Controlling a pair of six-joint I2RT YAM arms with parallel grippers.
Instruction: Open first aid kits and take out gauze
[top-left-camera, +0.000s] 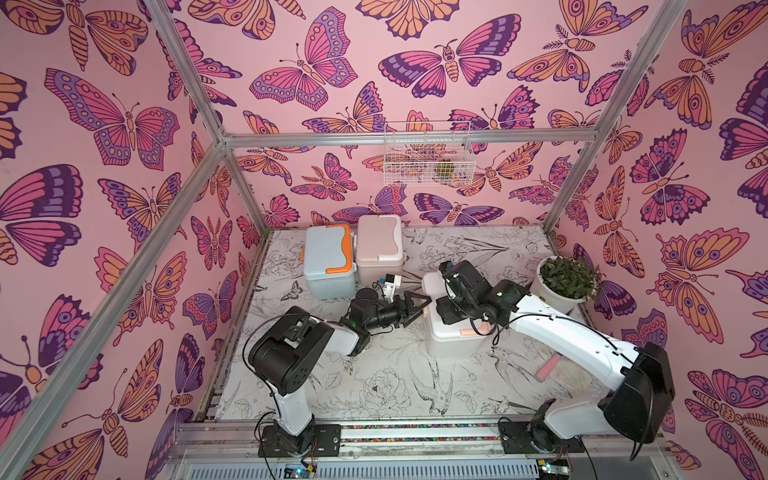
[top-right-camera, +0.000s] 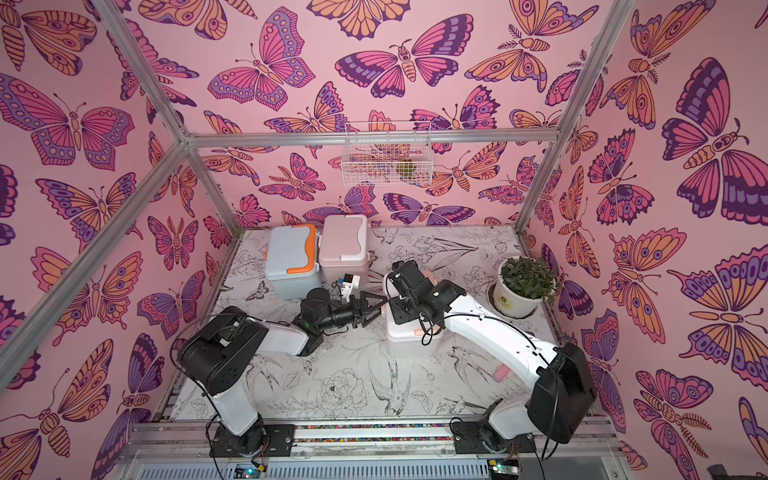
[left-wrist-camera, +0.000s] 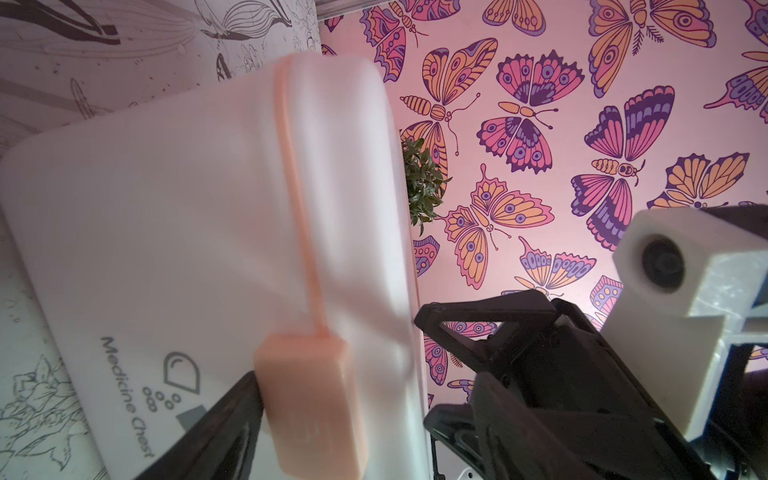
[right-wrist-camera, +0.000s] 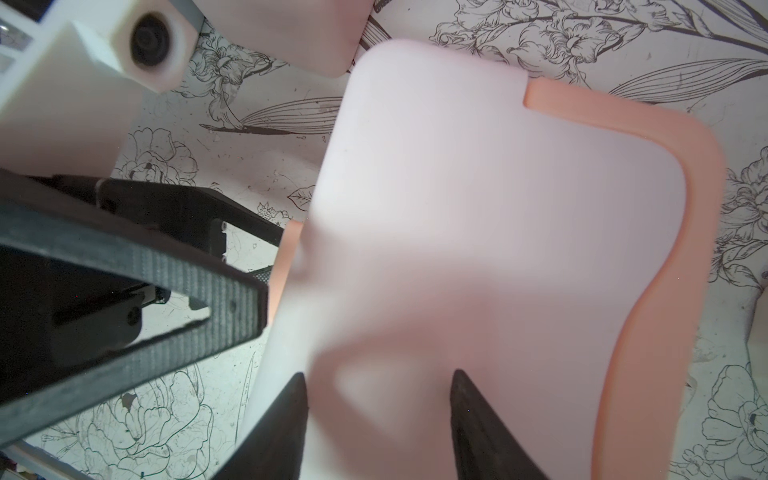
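Note:
A white medicine chest (top-left-camera: 453, 345) with peach trim stands centre table. My left gripper (top-left-camera: 422, 305) is at its left side, shut on the peach latch (left-wrist-camera: 312, 400), its fingers dark and blurred in the left wrist view. My right gripper (top-left-camera: 448, 312) is over the chest, its fingertips apart on or just above the pale lid (right-wrist-camera: 488, 200), nothing visible between them; contact is unclear.
A blue kit (top-left-camera: 326, 256) with orange handle and a pink kit (top-left-camera: 379, 240) stand at the back left. A potted plant (top-left-camera: 564, 280) is at the right, a wire basket (top-left-camera: 428, 168) on the back wall. The front left table is clear.

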